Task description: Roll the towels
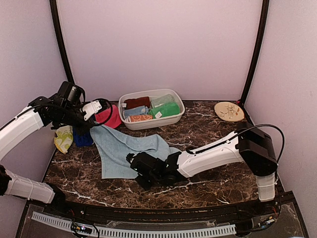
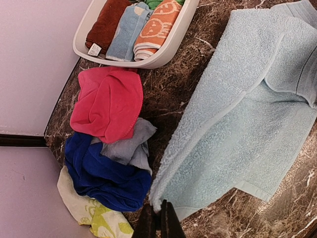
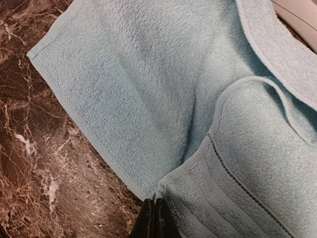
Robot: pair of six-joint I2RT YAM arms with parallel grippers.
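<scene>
A light blue towel point(image 1: 114, 153) lies partly spread on the dark marble table, with one corner lifted at the left. My left gripper is shut on that raised corner, and the cloth slopes away from it in the left wrist view. Low over the table's front middle, my right gripper is shut with the towel's near edge pinched at its tips. Folds of the towel point(image 3: 198, 163) converge there in the right wrist view. From above, the right arm hides part of the towel.
Behind the towel stands a white bin point(image 1: 151, 124) with several folded towels inside. Crumpled pink point(image 2: 106, 101), grey point(image 2: 130, 144), blue point(image 2: 101, 171) and yellow-white cloths point(image 2: 89, 208) are heaped at the left. A round plate point(image 1: 229, 111) sits at the back right; table around it is bare.
</scene>
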